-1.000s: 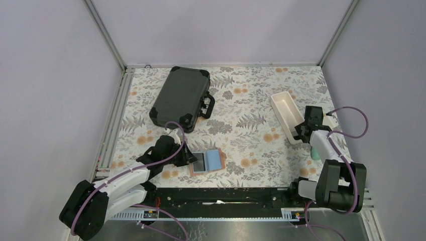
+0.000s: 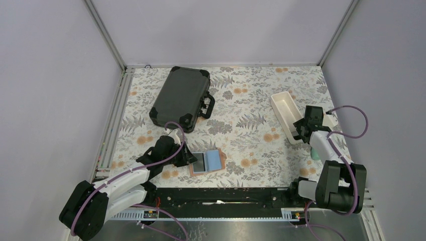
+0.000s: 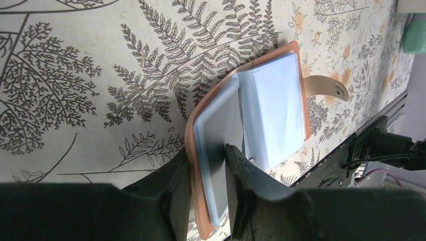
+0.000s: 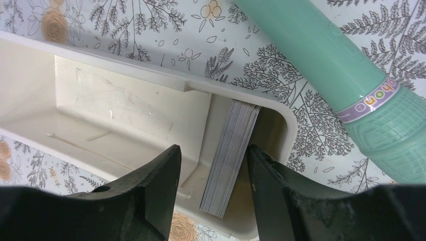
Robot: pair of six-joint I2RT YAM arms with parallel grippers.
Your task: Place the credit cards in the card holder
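The card holder (image 3: 274,105), brown outside with light-blue inserts, lies open near the front left in the top view. My left gripper is at its left edge, part open, with its fingers around that edge. In the right wrist view a stack of cards (image 4: 228,155), seen edge-on, lies across one end of a white tray (image 4: 130,105). My right gripper stands open over that end, one finger beside each side of the stack.
A dark case (image 2: 178,95) lies at the back left. A green bottle (image 4: 311,55) lies beside the tray. The middle of the table is clear.
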